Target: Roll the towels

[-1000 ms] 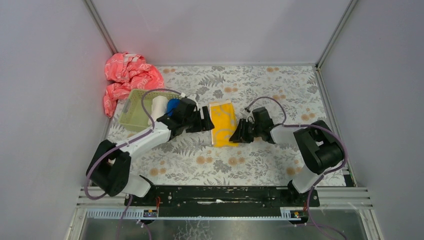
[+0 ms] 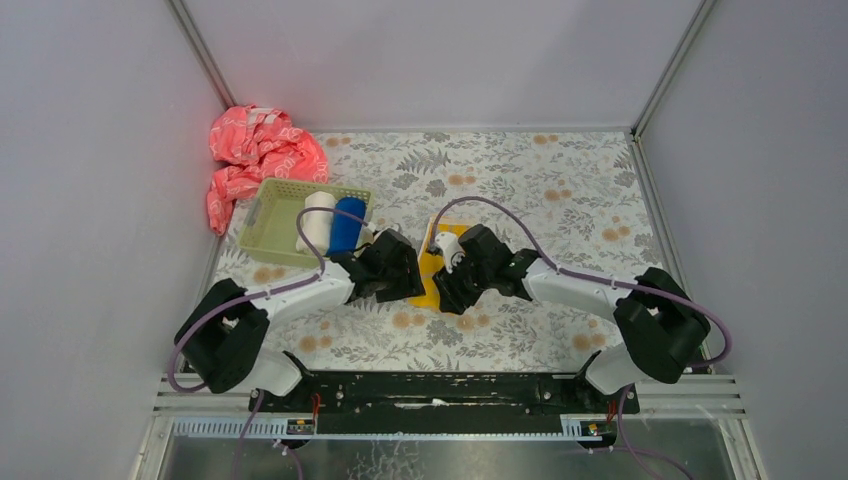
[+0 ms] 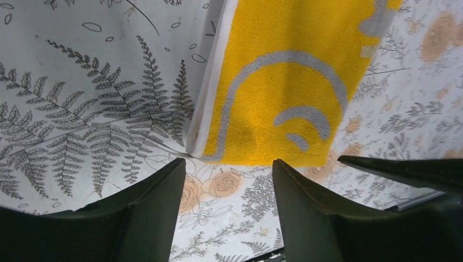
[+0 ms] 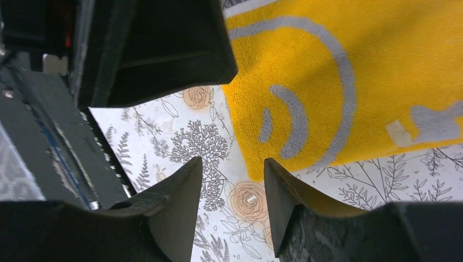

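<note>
A yellow towel with grey bands lies folded flat on the patterned table, partly covered by both hands in the top view. Seen from the left wrist, the towel has its near end just beyond my left gripper, whose fingers stand apart with nothing between them. In the right wrist view my right gripper is open beside a corner of the towel, its fingers empty. Two rolled towels, one white and one blue, rest in the green basket.
A crumpled coral cloth is heaped at the back left behind the basket. The two grippers are close together over the towel's near end. Table room is clear at the back and right.
The towel has shifted toward the front and tilted. My right gripper has moved left and forward, and my left gripper forward, bringing the two close together.
</note>
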